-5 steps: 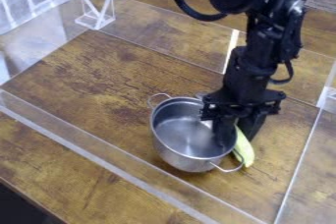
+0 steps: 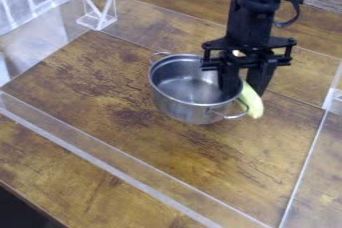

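A steel pot (image 2: 191, 94) with two loop handles is in the middle of the camera view. My gripper (image 2: 230, 76) is at the pot's right rim, shut on it as far as the view shows, though the fingertips are partly hidden. A pale yellow-green banana-like object (image 2: 251, 102) shows just right of the pot, behind its rim and partly hidden by my gripper.
Clear acrylic edges border the wooden work surface (image 2: 94, 142). A small white bracket (image 2: 98, 16) stands at the back left, and a pale brick-patterned wall runs beyond it. The left and front of the surface are clear.
My gripper and the pot have risen together above the surface, upward in the view. The yellow-green object has moved along beside them.
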